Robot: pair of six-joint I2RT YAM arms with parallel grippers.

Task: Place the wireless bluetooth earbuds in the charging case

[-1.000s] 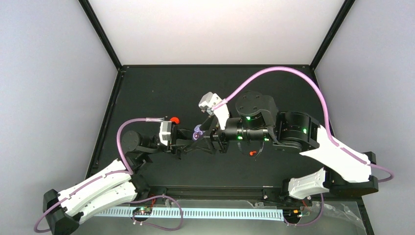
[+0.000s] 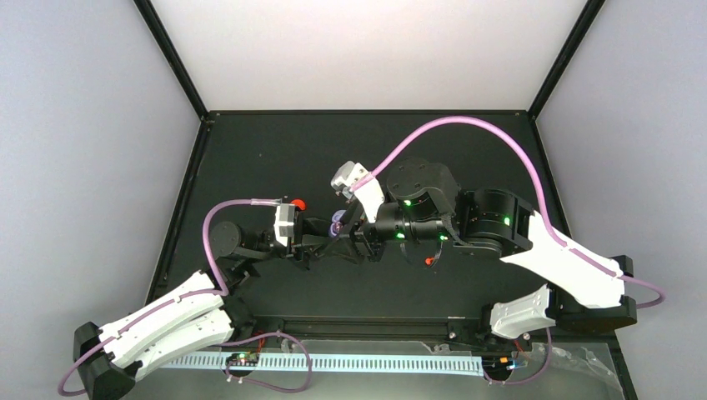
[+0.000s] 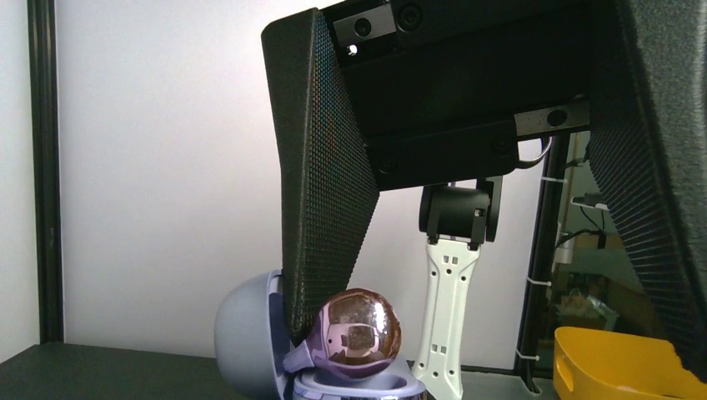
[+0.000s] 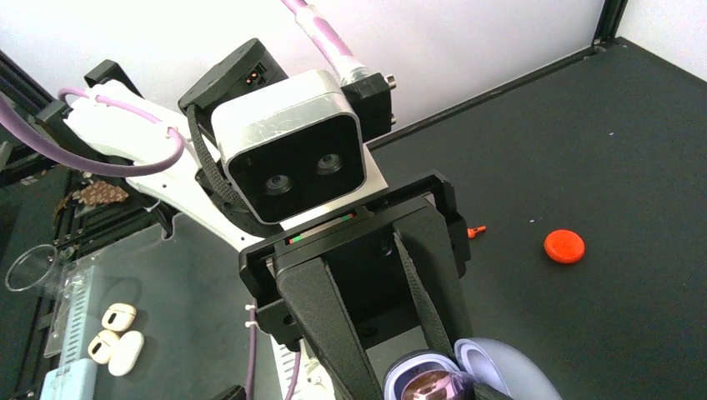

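Observation:
A lavender charging case (image 3: 358, 390) with its rounded lid (image 3: 246, 337) raised shows low in the left wrist view. My left gripper is shut on the case, as the right wrist view shows. A shiny brown-purple earbud (image 3: 358, 333) is at the case's opening; whether it is fully seated cannot be told. My right gripper is open over the case, one textured finger (image 3: 329, 183) against or close beside the earbud on the lid side, the other well away to the right. From above, the arms mostly cover the case (image 2: 337, 223).
A red round cap (image 4: 564, 247) and a small orange piece (image 4: 476, 231) lie on the black mat. White earbud-like pieces (image 4: 118, 317) rest outside the work area. Behind stands a yellow container (image 3: 617, 367). The mat's back part is clear.
Over the last second my right arm has shifted slightly left, and its gripper now covers more of the case from above. The left arm has hardly moved, still at the case.

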